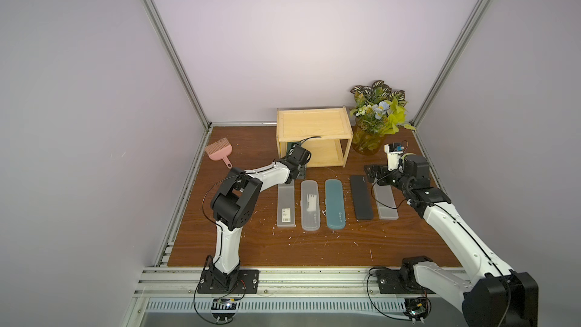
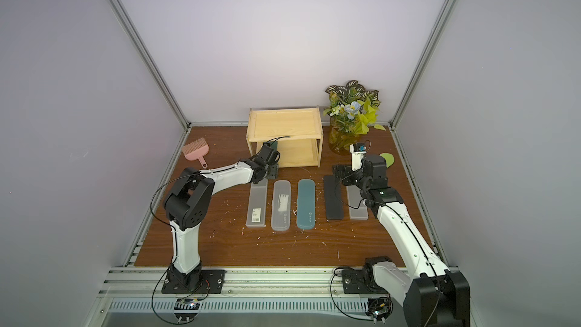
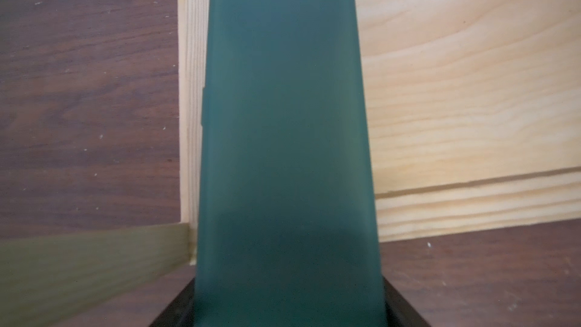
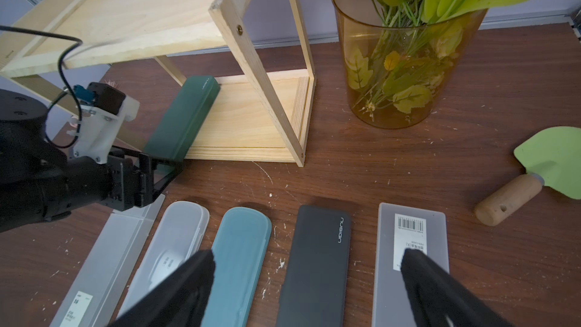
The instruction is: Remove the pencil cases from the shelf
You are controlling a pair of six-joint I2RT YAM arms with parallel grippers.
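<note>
A dark green pencil case (image 3: 284, 115) lies along the inner left side of the wooden shelf's bottom level, filling the middle of the left wrist view. My left gripper is at its front end, fingers either side; whether they close on it cannot be told. Five cases lie in a row before the shelf: long grey (image 1: 285, 212), translucent (image 1: 310, 206), teal (image 1: 335, 206), black (image 1: 362, 196) and grey with barcode (image 4: 411, 290). My right gripper stands open above the cases at the right, fingers blurred, nothing seen held.
A vase of flowers (image 4: 405, 72) stands right of the shelf, a green scoop (image 4: 547, 160) at the far right. A pink brush (image 1: 219, 149) lies on the left. The table's front strip (image 1: 314, 251) is mostly clear.
</note>
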